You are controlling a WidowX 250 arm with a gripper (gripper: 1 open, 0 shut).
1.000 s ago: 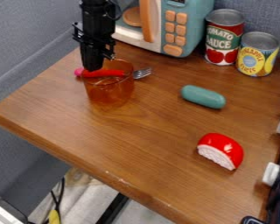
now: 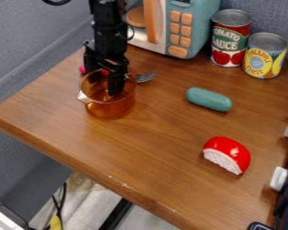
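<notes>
The black gripper (image 2: 111, 76) reaches down into an amber transparent pot (image 2: 107, 106) on the left part of the wooden table. Its fingers are inside or at the rim of the pot; whether they hold anything cannot be told. A fork (image 2: 146, 77) with a pink handle lies behind the pot, partly hidden by it and the arm.
A toy microwave (image 2: 180, 31), a tomato can (image 2: 229, 40) and a yellow can (image 2: 265, 57) stand at the back. A teal cylinder (image 2: 209, 99) and a red-and-white piece (image 2: 226, 154) lie right. A dark appliance is at the right edge. The table's front left is clear.
The gripper has moved down and slightly right into the pot. The pot appears slightly shifted or tilted.
</notes>
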